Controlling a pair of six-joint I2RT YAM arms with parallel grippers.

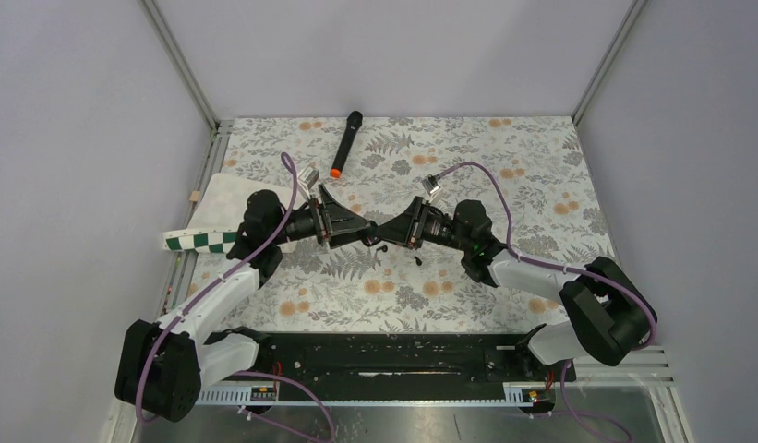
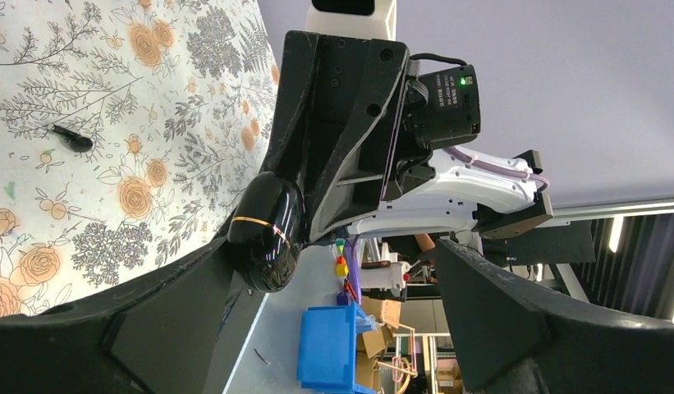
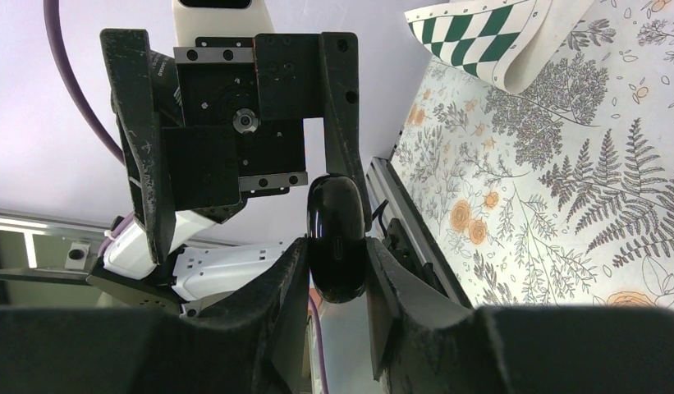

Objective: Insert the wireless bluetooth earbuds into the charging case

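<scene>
My right gripper (image 1: pixel 384 231) is shut on the glossy black charging case, raised at the middle of the table; the case (image 2: pixel 266 232) has a gold band in the left wrist view. My left gripper faces it with fingers wide apart, the case between them, close to one finger; whether they touch is unclear. Two small black earbuds (image 1: pixel 418 261) lie on the floral mat below the grippers; one earbud (image 2: pixel 77 141) shows clearly in the left wrist view.
A black microphone (image 1: pixel 347 143) with an orange end lies at the back. A white sheet with a green checkered edge (image 1: pixel 198 241) is at the left, partly under the left arm. The mat's back right is clear.
</scene>
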